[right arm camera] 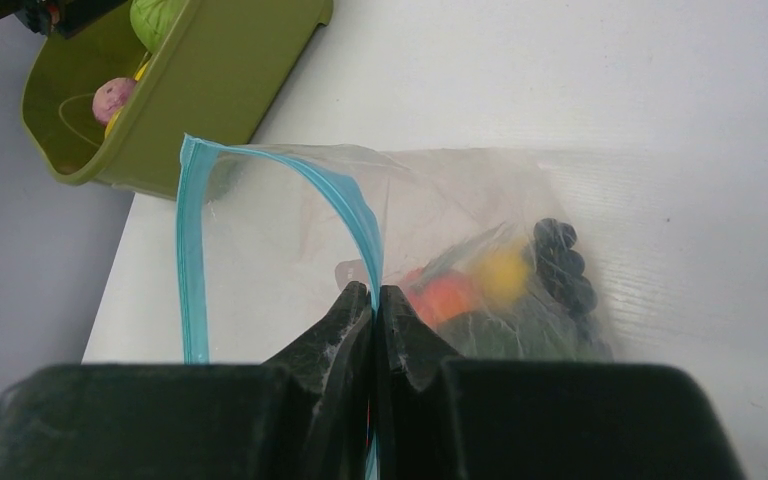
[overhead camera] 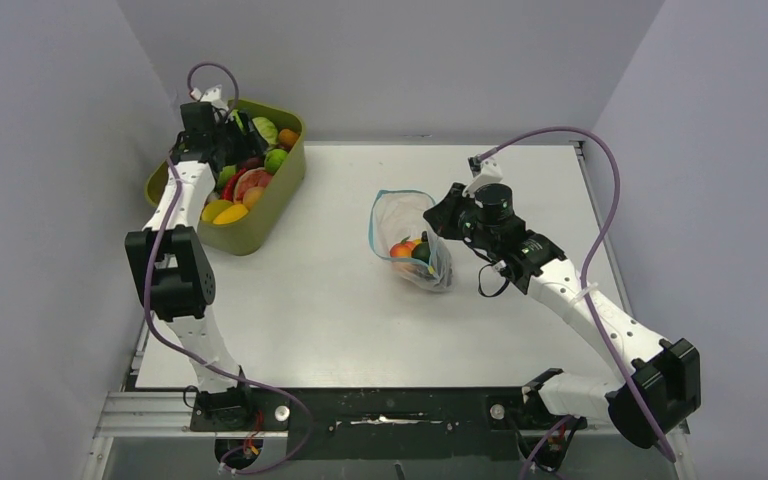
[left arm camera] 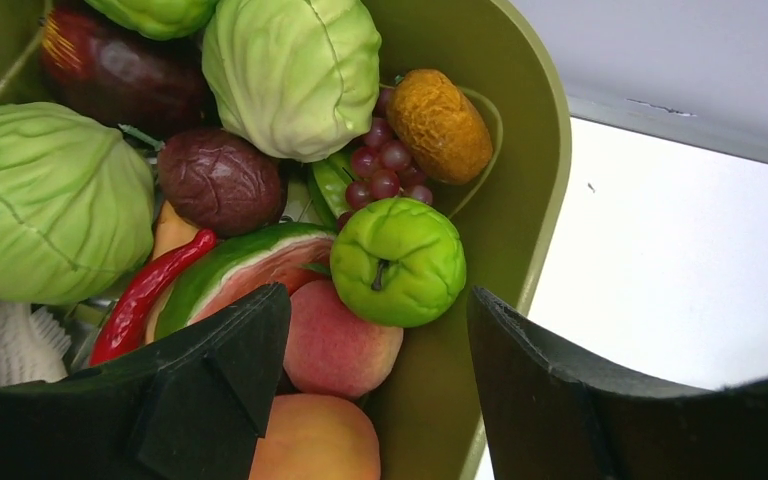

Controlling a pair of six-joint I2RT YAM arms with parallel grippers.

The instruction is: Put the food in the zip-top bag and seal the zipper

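A clear zip top bag (overhead camera: pixel 440 270) with a blue zipper rim stands open at the table's middle, its mouth facing up. My right gripper is shut on the bag's blue-edged rim (right arm camera: pixel 345 190). Inside the bag lie red, yellow and dark green foods and dark grapes (right arm camera: pixel 564 270). Over the olive bin (overhead camera: pixel 278 205) of toy food hangs my left gripper, open, with nothing gripped. Ahead of its fingertips are a green apple-like fruit (left arm camera: pixel 398 262) and a peach (left arm camera: pixel 335 345) in the bin.
Also in the bin are cabbages (left arm camera: pixel 295 75), a red chili (left arm camera: pixel 150 298), a watermelon slice (left arm camera: pixel 245 265) and a brown potato-like piece (left arm camera: pixel 440 125). The bin's wall stands close to the right finger. White table (overhead camera: pixel 310 300) lies clear between bin and bag.
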